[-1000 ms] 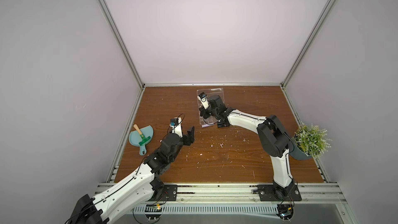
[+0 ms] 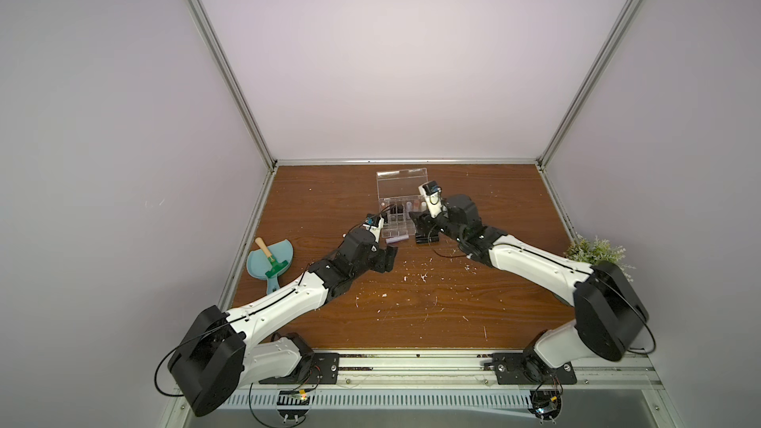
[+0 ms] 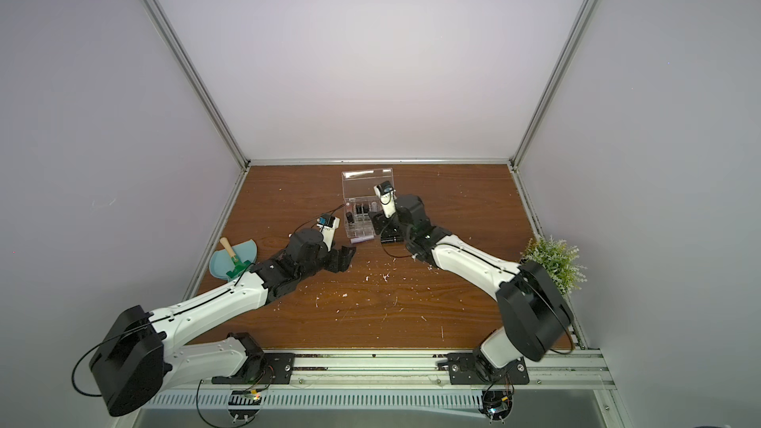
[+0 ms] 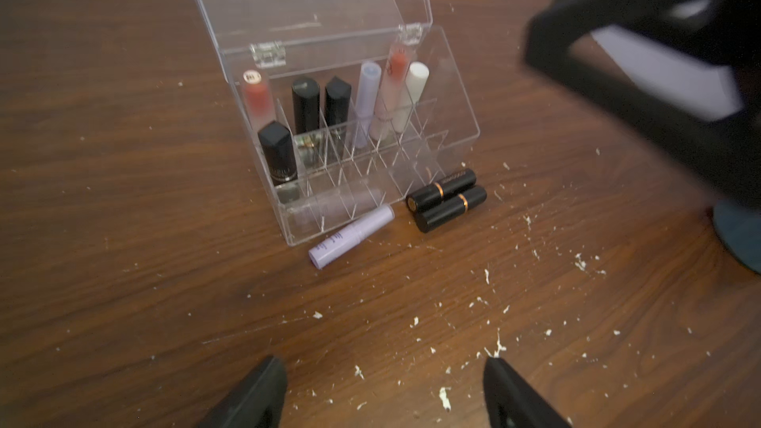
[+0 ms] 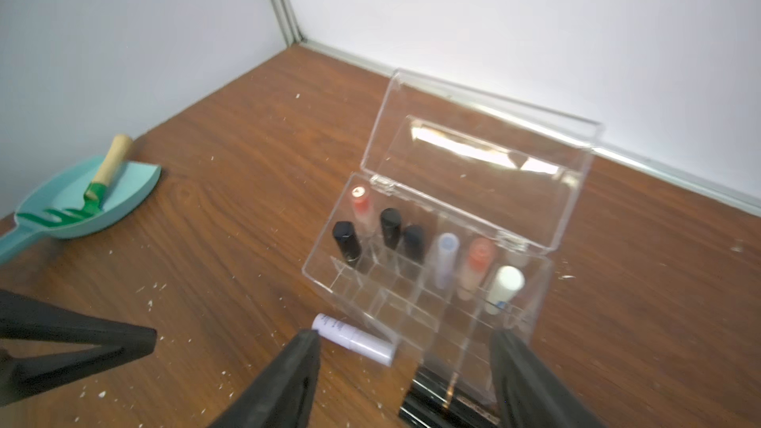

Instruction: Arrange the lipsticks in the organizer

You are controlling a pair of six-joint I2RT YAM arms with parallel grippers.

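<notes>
The clear organizer point(image 4: 295, 230) stands with its lid raised. Several lipsticks stand in its rear slots, among them a red-capped tube point(image 4: 257, 99) and a white one point(image 4: 412, 88); a black lipstick point(image 4: 277, 150) stands in a front-left slot. On the table before it lie a lilac tube point(image 4: 352, 235) and two black lipsticks point(image 4: 450, 207) side by side. My left gripper is open and empty, in front of the organizer. My right gripper is parted, nothing held, above the organizer's right front, its fingers framing the lying black lipsticks.
White scraps are scattered over the table's front. A blue dustpan point(image 5: 119, 202) with a small green rake point(image 5: 99, 178) lies at left. A potted plant point(image 3: 553, 261) stands at right. The two arms' grippers are close together.
My right gripper has drawn back to the right from over the organizer, uncovering its left slots. My left arm has come forward and to the right, nearer the organizer.
</notes>
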